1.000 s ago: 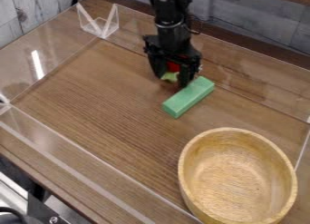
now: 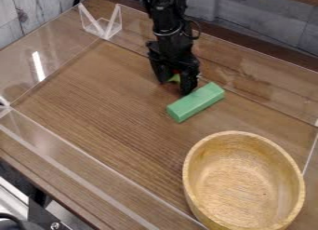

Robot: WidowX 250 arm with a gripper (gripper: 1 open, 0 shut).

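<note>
The dark robot arm reaches down from the top centre to the gripper [image 2: 174, 77], which is over a small green object [image 2: 177, 77] on the wooden table [image 2: 93, 122]. The fingers overlap that object, largely hiding it, and I cannot tell whether they grip it. A light green rectangular block [image 2: 195, 102] lies just in front, diagonally on the table.
A large pale yellow bowl [image 2: 244, 201] fills the lower right. A clear, angular plastic item stands at the top left near the back edge. The left and middle of the table are free, as is the area to the right of the arm.
The gripper has shifted slightly, and less of the object beneath it shows than about a second ago. The green block looks almost unchanged, very slightly shifted.
</note>
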